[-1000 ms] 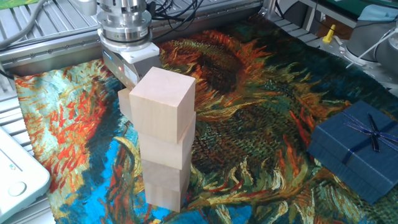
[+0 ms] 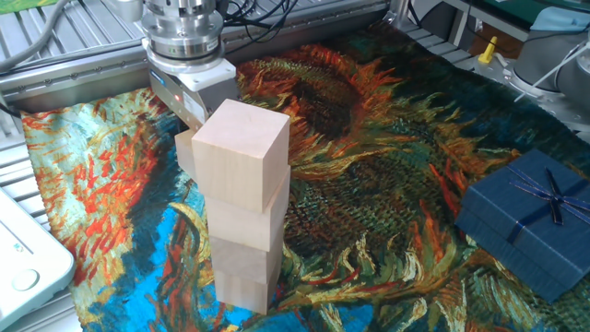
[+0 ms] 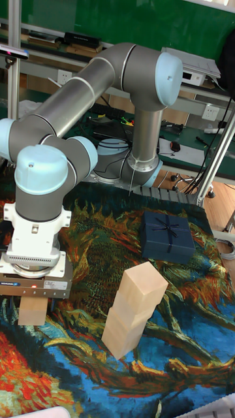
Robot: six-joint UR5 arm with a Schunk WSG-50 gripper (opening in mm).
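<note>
A tower of several pale wooden blocks [image 2: 241, 175] stands on the patterned cloth, its blocks slightly out of line with each other. The same tower of blocks [image 3: 132, 310] leans to the right in the tilted exterior view 3. My gripper [image 3: 32, 301] points down at the left of that view, well to the side of the tower. Directly beneath its body is another wooden block [image 3: 32, 311]. In exterior view 2 this single block [image 2: 186, 153] is mostly hidden behind the tower. The fingers do not show clearly, so whether they grip the block cannot be told.
A dark blue gift box [image 2: 530, 221] with a ribbon lies on the cloth, right of the tower and apart from it. A white device [image 2: 32, 249] sits at the left edge. Between tower and box the cloth [image 2: 378, 203] is clear.
Very little differs. The gripper and wrist stay almost in the same place behind the tower, and the blocks and box have not moved.
</note>
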